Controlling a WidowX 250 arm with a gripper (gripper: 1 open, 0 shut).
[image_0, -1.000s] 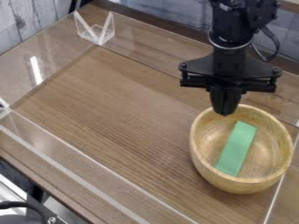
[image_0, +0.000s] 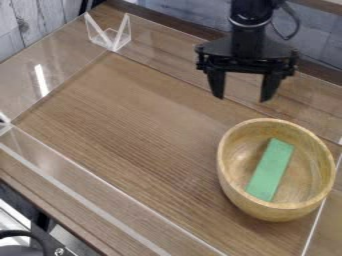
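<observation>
My black gripper (image_0: 247, 60) hangs at the upper right of the camera view, above the bare tabletop behind the bowl, its fingers spread open with nothing seen between them. A wide tan bowl (image_0: 235, 170) sits at the lower right. Inside it lies a green oblong block (image_0: 270, 170), apart from the gripper.
The wooden table (image_0: 120, 130) is bare across its middle and left. A clear, faceted object (image_0: 111, 31) stands at the back left. Dark cable-like shapes (image_0: 30, 242) show at the bottom left corner, off the table's edge.
My gripper has moved back and up in the view, away from over the bowl. The bowl and green block are unchanged.
</observation>
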